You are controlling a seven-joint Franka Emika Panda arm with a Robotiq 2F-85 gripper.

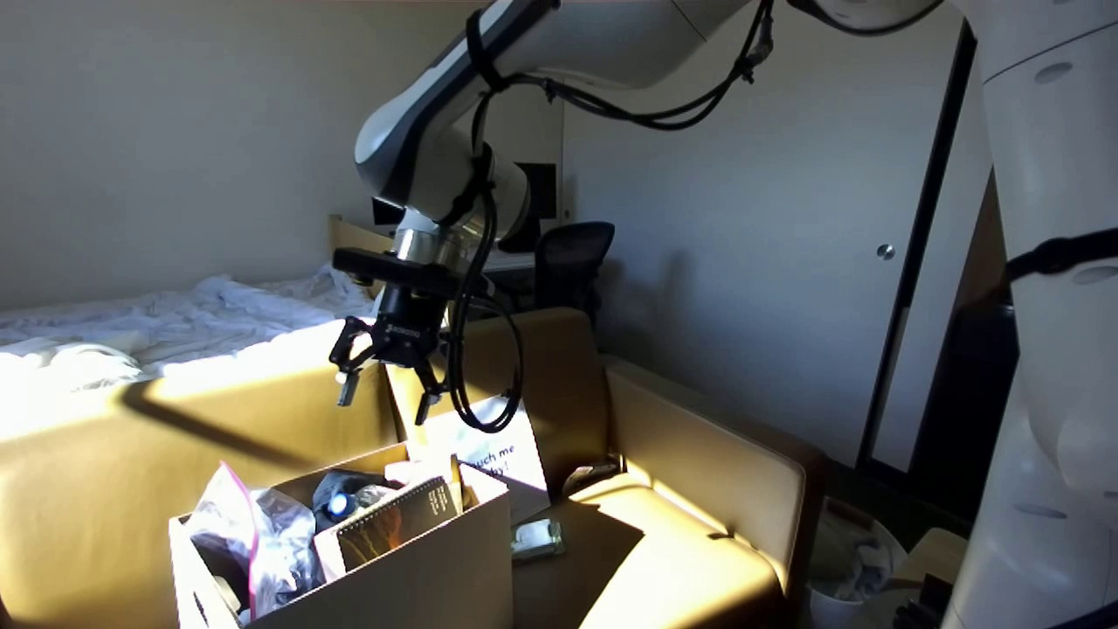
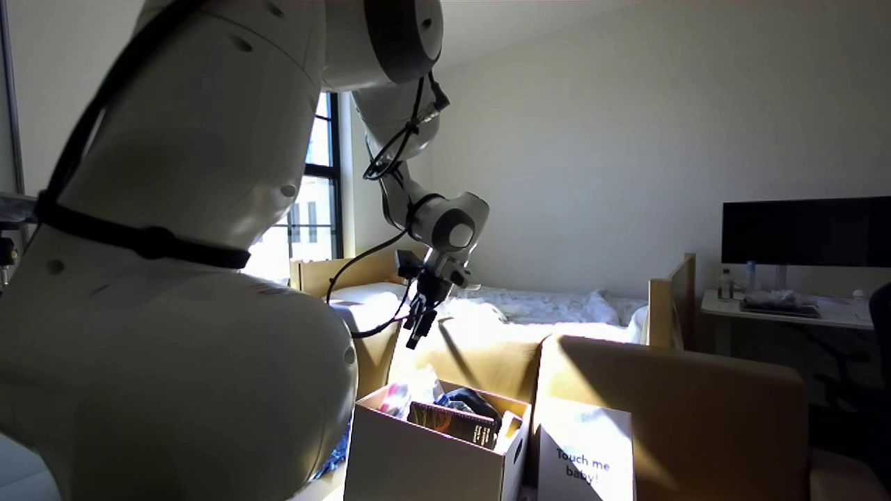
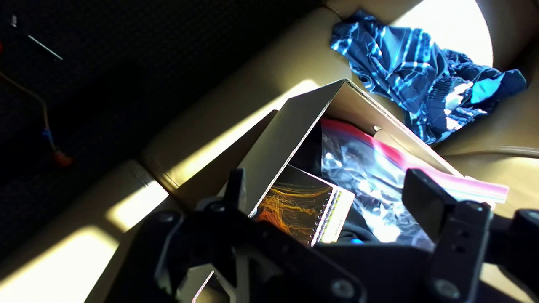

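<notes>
My gripper hangs open above the far side of a cardboard box, its fingers wide apart and nothing between them. Inside the box lie a clear plastic bag with a pink zip, a dark spiral notebook and some dark cloth. From the wrist view, the plastic bag and the notebook show beyond the fingers, and the lower part of the box is hidden by the gripper. In exterior view 2 the gripper is well above the box rim.
The box stands on a tan sofa. A white "Touch me baby!" sign leans on the backrest beside it. Blue plaid cloth lies on the seat past the box. A small clear-and-green packet sits right of the box.
</notes>
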